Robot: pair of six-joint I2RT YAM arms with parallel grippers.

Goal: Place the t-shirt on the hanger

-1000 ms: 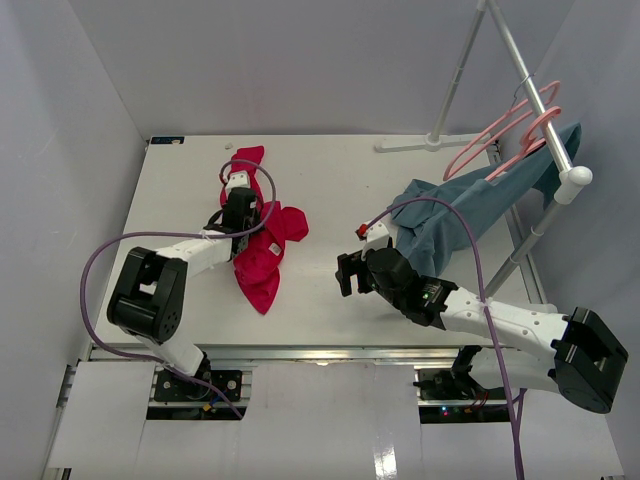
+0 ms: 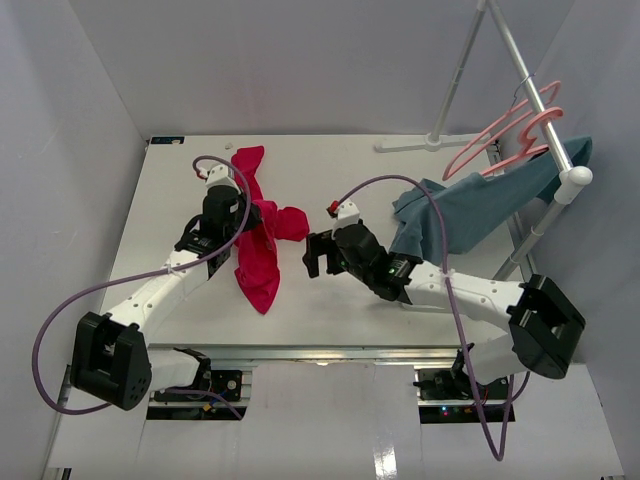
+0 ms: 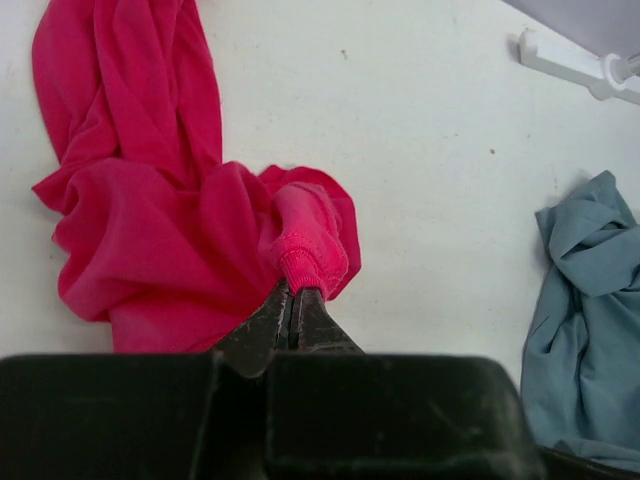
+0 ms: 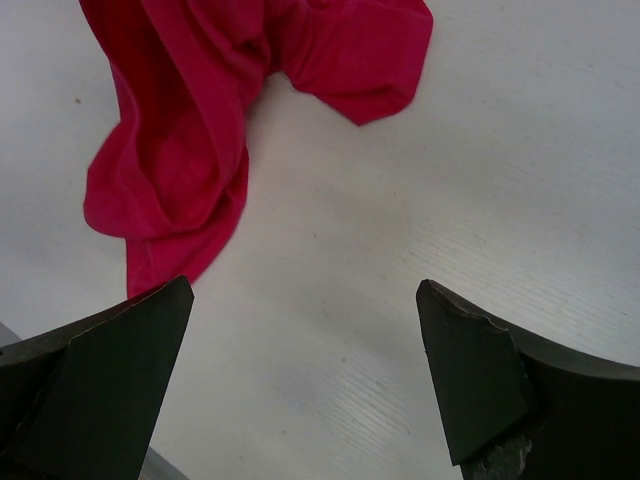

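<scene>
A red t-shirt (image 2: 258, 270) lies crumpled on the left half of the white table, also in the left wrist view (image 3: 150, 240) and right wrist view (image 4: 170, 180). My left gripper is shut on a bunched fold of it, lifted above the rest. My right gripper (image 2: 322, 245) stands open over the bare table right of the shirt, nothing between its fingers. Pink hangers (image 2: 540, 122) hang on a white metal rack at the right.
A blue-grey cloth (image 2: 460, 220) drapes from the rack onto the table's right side. The rack's foot (image 2: 410, 146) rests at the back right. The centre of the table is clear.
My left gripper has moved slightly left and appears higher, with red fabric in it. My right gripper has shifted left and slightly up in the top view, toward the shirt.
</scene>
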